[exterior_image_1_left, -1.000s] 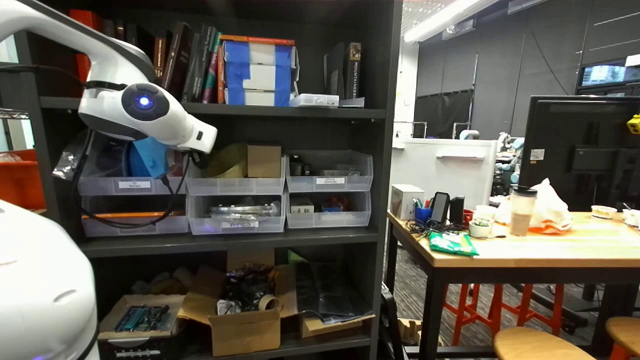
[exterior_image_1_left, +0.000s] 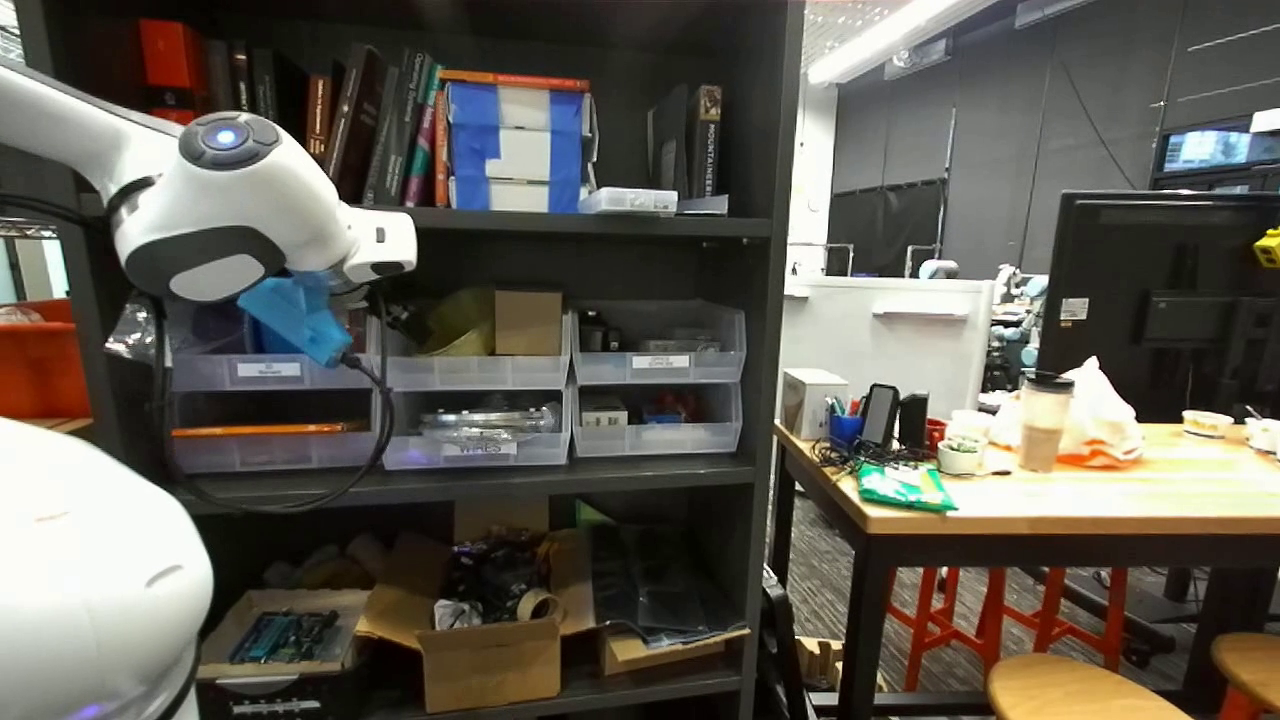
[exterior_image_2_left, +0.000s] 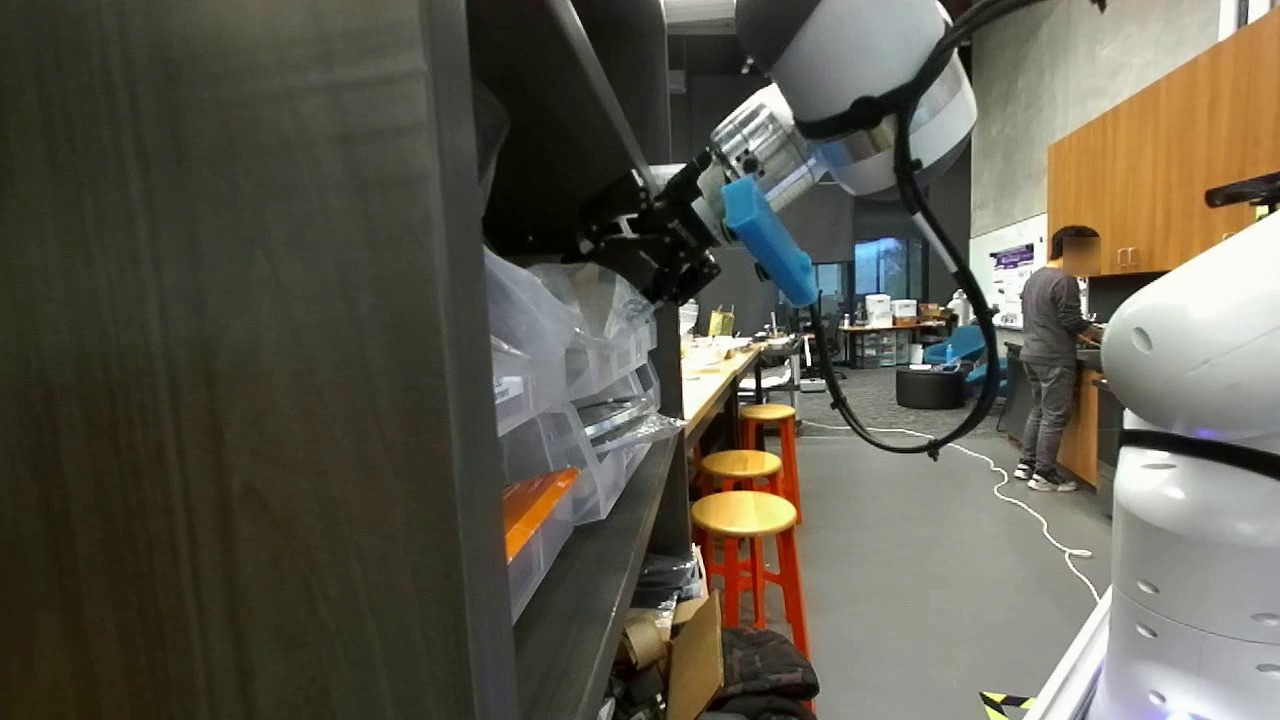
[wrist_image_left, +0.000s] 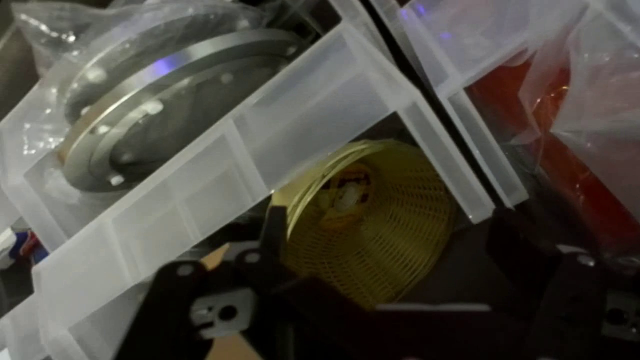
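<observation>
A yellow woven basket (wrist_image_left: 384, 240) lies tilted inside a clear plastic bin (wrist_image_left: 324, 114), its opening facing the wrist camera. My gripper is open, one finger on either side of the basket's mouth in that view, with nothing seen gripped. In exterior view 2 the dark gripper (exterior_image_2_left: 654, 246) reaches in above the bins, under the upper shelf. The same basket (exterior_image_1_left: 468, 324) shows in the upper middle bin in exterior view 1, beside a brown cardboard box (exterior_image_1_left: 528, 323). There the white arm hand hides most of the fingers.
Neighbouring bins hold metal discs in plastic wrap (wrist_image_left: 180, 108) and a red bagged item (wrist_image_left: 582, 180). The upper shelf (exterior_image_1_left: 504, 220), carrying books and boxes, runs close above. An orange item (exterior_image_2_left: 534, 510) sits in the lower left bin. The aisle floor has a white cable lying along it.
The arm's hand has risen and shifted a little left in exterior view 1, and its angle has changed. The arm's cable loop now hangs lower. The basket looks unmoved.
</observation>
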